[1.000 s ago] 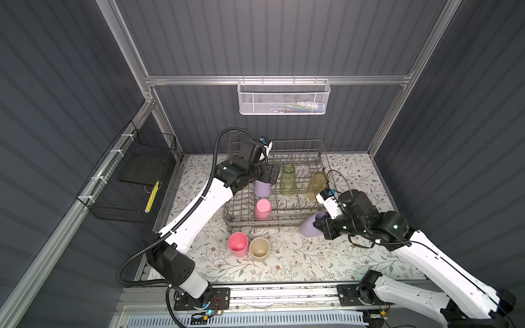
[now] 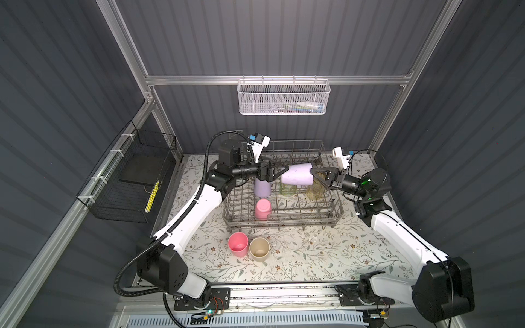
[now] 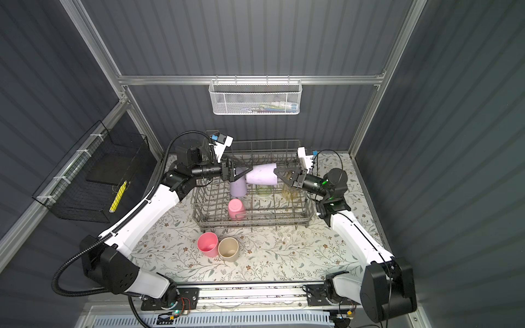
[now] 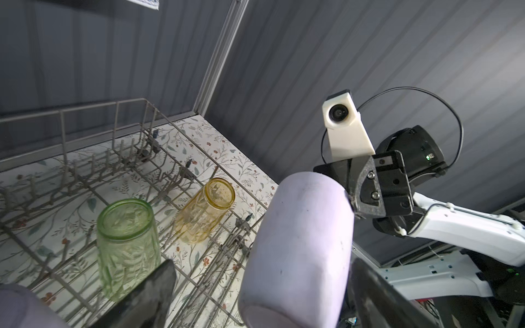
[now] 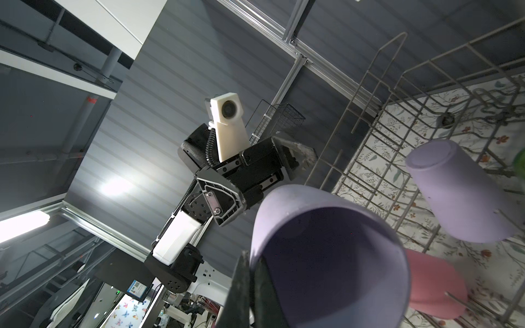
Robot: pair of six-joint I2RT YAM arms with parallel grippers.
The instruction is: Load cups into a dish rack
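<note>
A lavender cup (image 2: 297, 173) hangs sideways above the dish rack (image 2: 281, 223), my right gripper (image 2: 318, 176) shut on it at one end. My left gripper (image 3: 245, 172) faces the other end, fingers apart in the left wrist view, just short of the cup. In the rack are another lavender cup (image 5: 454, 191), a pink cup (image 3: 236, 209), a green glass (image 4: 127, 251) and an amber glass (image 4: 199, 213). On the table in front stand a pink cup (image 2: 238, 243) and a beige cup (image 2: 259, 248).
A black wire basket (image 2: 114, 196) hangs on the left wall, a white mesh basket (image 2: 283, 98) on the back wall. The table front right of the rack (image 2: 355, 246) is clear.
My right gripper has raised the lavender cup and carried it back over the rack, turned sideways. My left gripper has shifted slightly toward it.
</note>
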